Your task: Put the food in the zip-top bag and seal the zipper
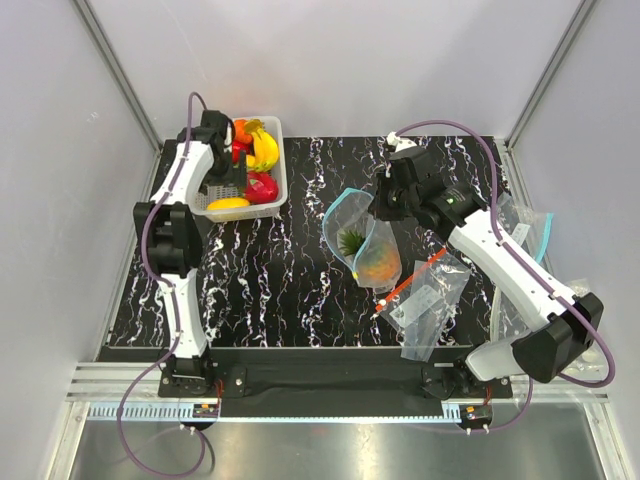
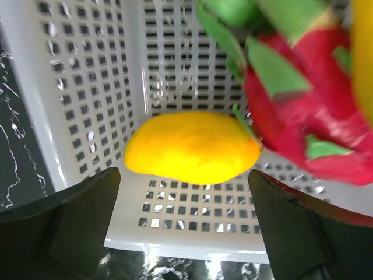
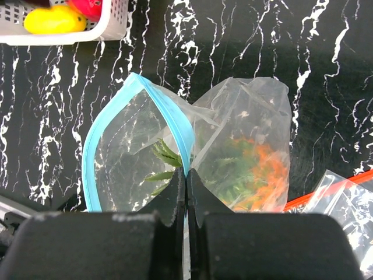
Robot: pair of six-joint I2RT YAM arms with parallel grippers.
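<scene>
A white perforated basket [image 1: 272, 208] of toy food stands at the back left. My left gripper [image 1: 222, 170] is over it, open, above a yellow mango-like fruit [image 2: 189, 146]; red items with green leaves [image 2: 303, 128] lie beside that fruit. At centre right, a zip bag [image 1: 350, 210] with a blue zipper holds a green-leaved orange item, likely a pineapple [image 3: 259, 172]. My right gripper is shut at the blue zipper edge of this bag; only that thin edge appears at its fingertips.
An empty bag with a red slider [image 1: 430, 300] lies right of the filled bag. More bags [image 1: 525, 230] lie at the far right. The table's middle front [image 1: 280, 290] is clear.
</scene>
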